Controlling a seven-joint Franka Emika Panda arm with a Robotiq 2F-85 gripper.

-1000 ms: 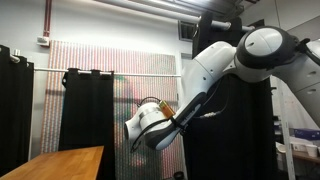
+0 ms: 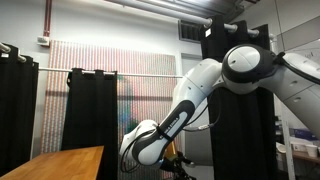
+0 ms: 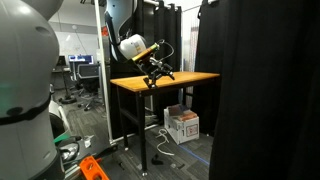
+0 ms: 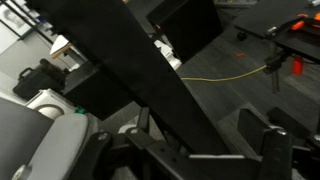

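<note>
My gripper stands open in the wrist view, its two black fingers apart at the bottom. I see nothing held between them; a broad black strip [image 4: 130,70] crosses the view behind. In exterior view 1 the white arm [image 2: 185,105] reaches in from the right and its wrist hangs low, with the dark gripper near the lower edge. A wooden table [image 2: 62,163] is at lower left there, apart from the arm. Exterior view 2 shows the dark gripper end near the same wooden tabletop [image 3: 190,79]; whether they touch I cannot tell.
In exterior view 2 a cardboard box [image 3: 181,124] stands on the floor under the table. A black curtain [image 3: 265,90] fills the right side. The tabletop parts in view look bare. A yellow cable [image 4: 215,80] runs along the floor in the wrist view.
In exterior view 1 the wrist has come down and the gripper end now hangs low near the middle. The table has not moved.
</note>
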